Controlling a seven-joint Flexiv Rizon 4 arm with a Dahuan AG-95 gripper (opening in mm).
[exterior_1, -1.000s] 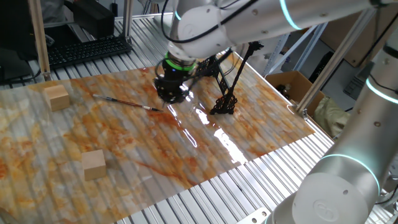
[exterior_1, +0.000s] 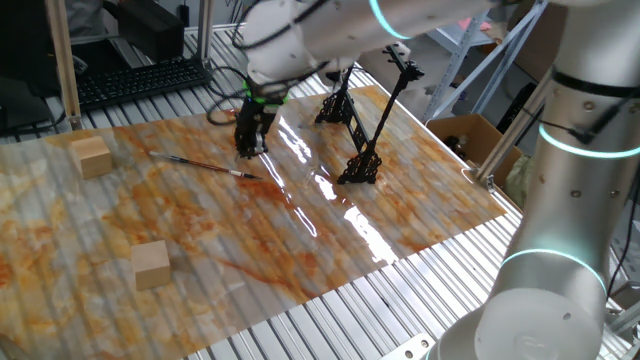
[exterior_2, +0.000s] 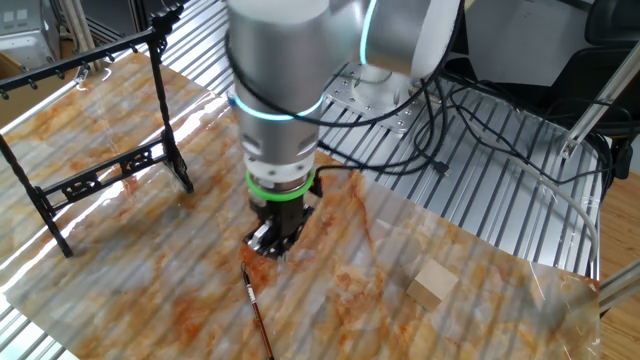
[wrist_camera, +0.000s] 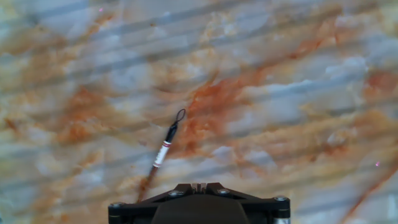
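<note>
A slim brush (exterior_1: 205, 165) with a brown and black handle lies on the marbled sheet. In the wrist view its black end with a small loop and the white band of the brush (wrist_camera: 163, 153) show, while its lower part runs out of sight by the gripper. My gripper appears shut, its fingertips together and nothing visible between them. Pointing downward, the gripper (exterior_1: 250, 153) is above the sheet near the brush, apart from it. From the other side, the gripper (exterior_2: 272, 245) appears just beyond one end of the brush (exterior_2: 256, 312).
Two wooden blocks rest on the sheet, one block (exterior_1: 92, 157) toward the back left and another block (exterior_1: 151, 265) nearer the front. A black rack (exterior_1: 360, 150) stands close to the arm's right. A keyboard (exterior_1: 140, 84) lies behind. Open sheet surrounds the front block.
The arm has swung left and somewhat back in exterior view 1, bringing the gripper away from the rack and uncovering more of it. The brush and blocks have stayed put.
</note>
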